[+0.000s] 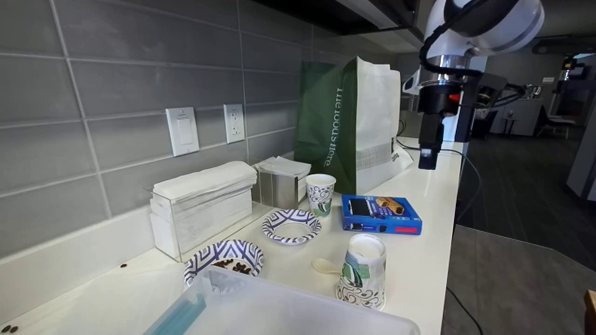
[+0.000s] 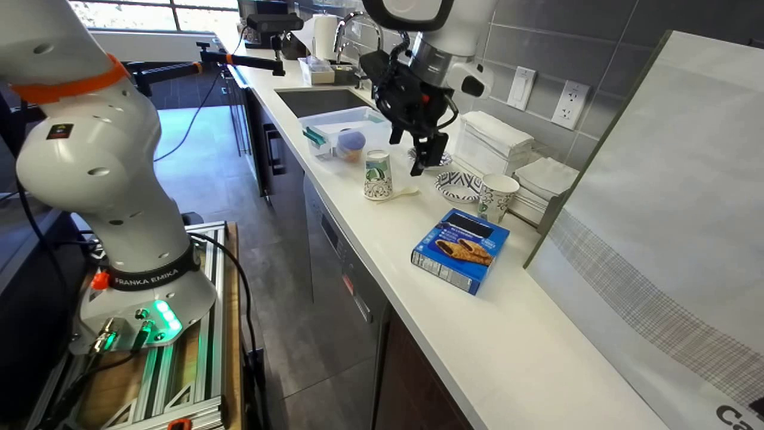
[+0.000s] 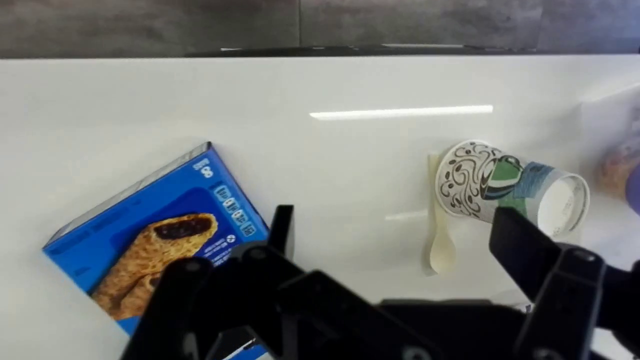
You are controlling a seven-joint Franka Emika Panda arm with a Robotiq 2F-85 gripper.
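Observation:
My gripper is open above the counter, its two fingers wide apart with counter and a pale spoon showing between them. In the wrist view, the blue snack box (image 3: 174,225) lies to the left, partly covered by the gripper. On the right is an upside-down patterned paper cup (image 3: 474,180). A pale spoon (image 3: 442,252) lies flat beside the cup's rim. An upright paper cup (image 1: 320,195) stands by the napkins. Close to it is an empty-looking patterned bowl (image 1: 274,226); another patterned bowl (image 1: 195,261) holds dark beans.
A translucent bin (image 2: 330,123) with a purple item stands near the sink (image 2: 315,101). Napkin stacks (image 1: 209,187) line the tiled wall. A tall paper bag (image 1: 377,111) rises behind the box. The counter (image 2: 544,344) is otherwise clear in front of the bag.

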